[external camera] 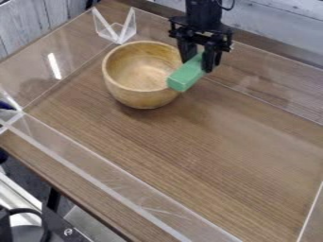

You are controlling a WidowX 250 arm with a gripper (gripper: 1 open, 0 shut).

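A black gripper [201, 52] reaches down from the top of the camera view, shut on a green block [187, 74]. The block is held tilted at the right rim of a round wooden bowl [132, 88]; whether it touches the bowl is unclear.
A white wire or folded object [115, 25] stands at the back left. The wooden table top is clear at the front and right. A pale wall edge runs behind the arm, and black cables lie at the bottom left corner.
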